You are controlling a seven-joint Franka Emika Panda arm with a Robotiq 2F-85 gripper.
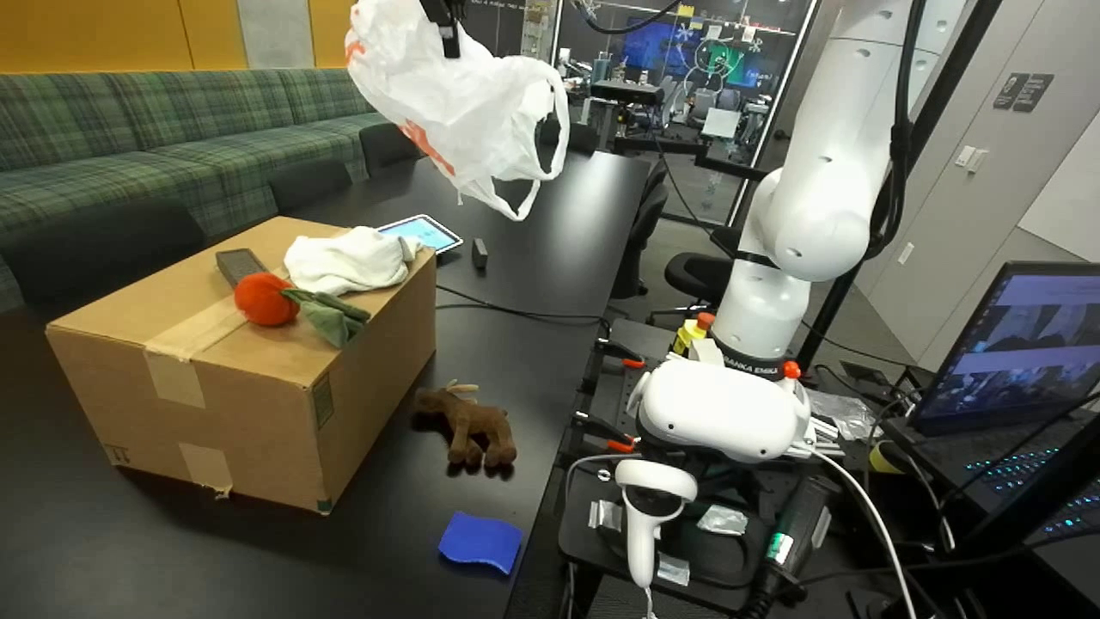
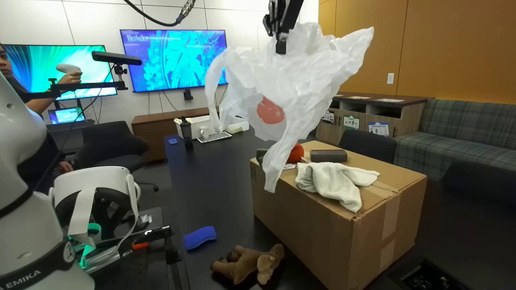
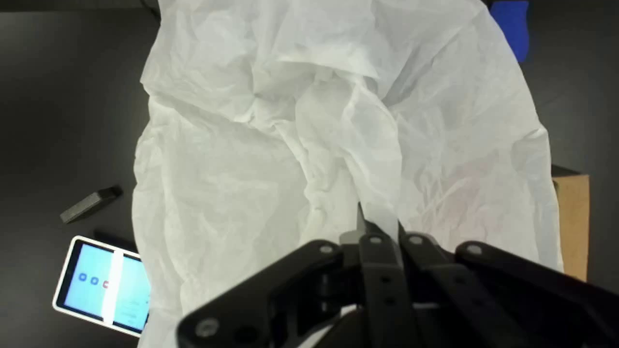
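Observation:
A white plastic bag [image 1: 464,113] with red print hangs high above the table, pinched in my gripper [image 1: 450,52]. In exterior view 2 the bag [image 2: 295,82] dangles in front of the box, its lower tip overlapping the box top in that view. Seen from the wrist, the bag [image 3: 243,162] fills the middle, and a fold of it runs down between the fingertips of my gripper. The fingers are closed together on that thin film. Whether anything lies inside the bag cannot be made out.
On the table stands a cardboard box [image 1: 227,382] bearing a white cloth [image 1: 348,260], a red plush [image 1: 265,299] and a grey block [image 1: 239,266]. A brown toy animal [image 1: 469,425], a blue sponge [image 1: 481,542] and a tablet [image 1: 423,233] lie around it.

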